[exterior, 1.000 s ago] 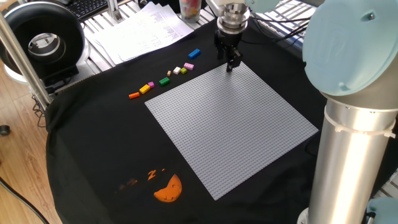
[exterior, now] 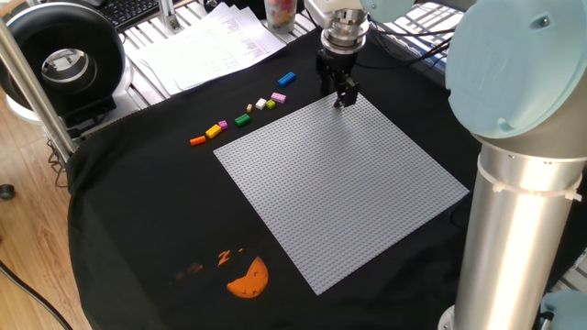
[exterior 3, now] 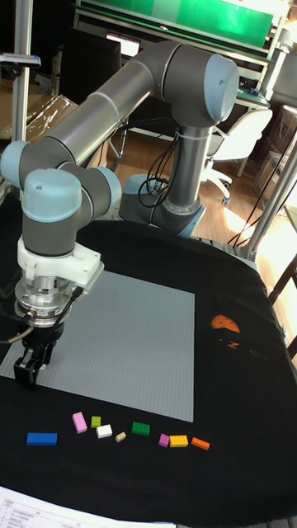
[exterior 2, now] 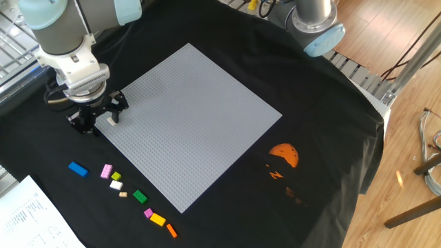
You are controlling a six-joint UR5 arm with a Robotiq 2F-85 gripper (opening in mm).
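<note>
My gripper (exterior 2: 100, 118) is low over one corner of the grey baseplate (exterior 2: 189, 124). In exterior view 2 its black fingers look spread apart. A small pale piece (exterior 2: 111, 121) shows beside one finger at the plate's edge; whether it touches the finger or is seated on the plate cannot be made out. Loose bricks lie on the black cloth along one side of the plate: blue (exterior 2: 78, 169), pink (exterior 2: 106, 171), lime (exterior 2: 116, 176), white (exterior 2: 116, 185), tan (exterior 2: 122, 194), green (exterior 2: 140, 196), magenta (exterior 2: 148, 213), yellow (exterior 2: 158, 219) and orange (exterior 2: 171, 230).
Most of the baseplate is bare. Paper sheets (exterior: 211, 50) lie behind the brick row. An orange printed mark (exterior: 248, 278) is on the open cloth at the near side. The arm's column (exterior: 509, 238) stands at the right in exterior view 1.
Over the last second my gripper has shifted slightly, its visible fingertip moving a little right in exterior view 1. The loose bricks and the baseplate are unmoved.
</note>
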